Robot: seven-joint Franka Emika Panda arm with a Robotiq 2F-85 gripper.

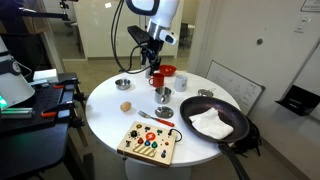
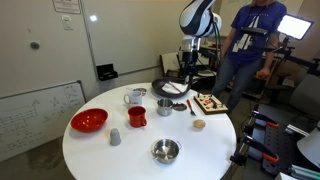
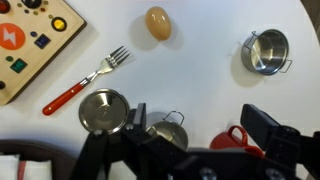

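My gripper hangs open above the round white table, its two dark fingers spread apart with nothing between them. Below it in the wrist view lies a small metal pot (image 3: 168,130), partly covered by the gripper, and a red mug (image 3: 233,138) close on the right. A metal lid (image 3: 104,110) lies left of the pot, and a red-handled fork (image 3: 85,83) beyond it. In exterior view 1 the gripper (image 1: 149,66) appears above the far half of the table, over the mugs, clear of the surface.
A black frying pan (image 1: 215,118) with a white cloth (image 1: 213,124) sits at the right; its handle overhangs the edge. A wooden button board (image 1: 150,141) lies at the front. A brown egg (image 1: 125,106), another metal pot (image 1: 123,83), a white mug (image 1: 181,83) and a red bowl (image 2: 89,121) stand around.
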